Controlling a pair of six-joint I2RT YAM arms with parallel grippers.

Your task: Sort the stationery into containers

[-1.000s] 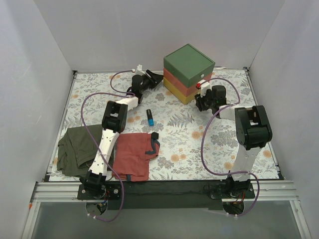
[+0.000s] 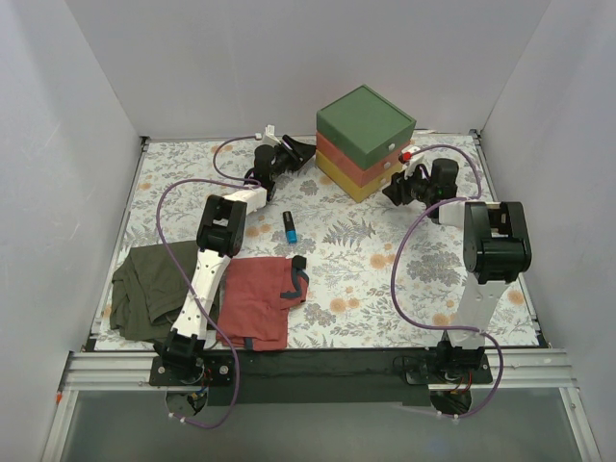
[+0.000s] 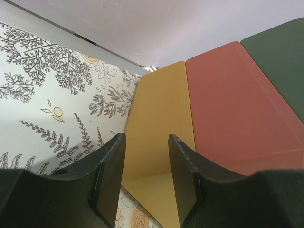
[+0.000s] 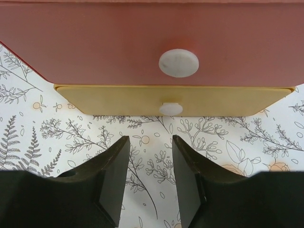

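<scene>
A stack of three drawers, green (image 2: pixel 366 123), red (image 2: pixel 358 166) and yellow (image 2: pixel 348 181), stands at the back of the table. My left gripper is part open at the stack's left side, nothing between its fingers. In front of the drawer faces my right gripper is open and empty. Ahead of it are the red drawer's white knob (image 4: pixel 178 63) and, lower, the yellow drawer's knob (image 4: pixel 171 109); both drawers look closed. A dark marker-like item with a blue end (image 2: pixel 290 227) lies mid-table, away from both grippers.
A dark green cloth (image 2: pixel 149 292) lies at the front left, beside a red cloth pouch (image 2: pixel 258 303) with a dark strap. The table's front centre and right are clear patterned cloth (image 2: pixel 375 308).
My right gripper has shifted right, away from the stack. The left arm, the stack and the table items look unmoved.
</scene>
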